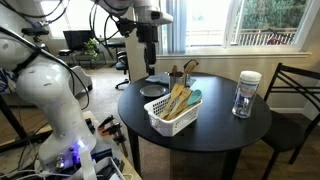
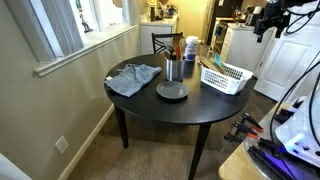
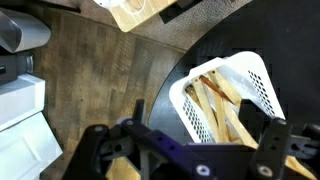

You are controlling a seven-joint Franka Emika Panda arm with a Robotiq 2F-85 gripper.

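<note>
My gripper (image 1: pixel 138 76) hangs in the air over the left side of the round dark table, fingers apart and nothing between them. In exterior view 2 it is at the upper right edge. A white basket (image 1: pixel 172 127) stands at the table's near edge, lower than the gripper and to its right. Wooden utensils (image 1: pixel 178 99) and a teal spoon (image 1: pixel 194 97) stick out of it. From the wrist, the basket (image 3: pixel 184 88) shows below, partly hidden behind the gripper, with wooden handles (image 3: pixel 219 113) inside.
A dark round plate or pan (image 2: pixel 172 90) lies on the table. Beside it are a metal utensil pot (image 2: pixel 174 70) and a crumpled blue-grey cloth (image 2: pixel 133 79). A white-lidded canister (image 1: pixel 246 94) stands at the right; the table between is mostly bare. A black chair (image 1: pixel 290 120) is beyond.
</note>
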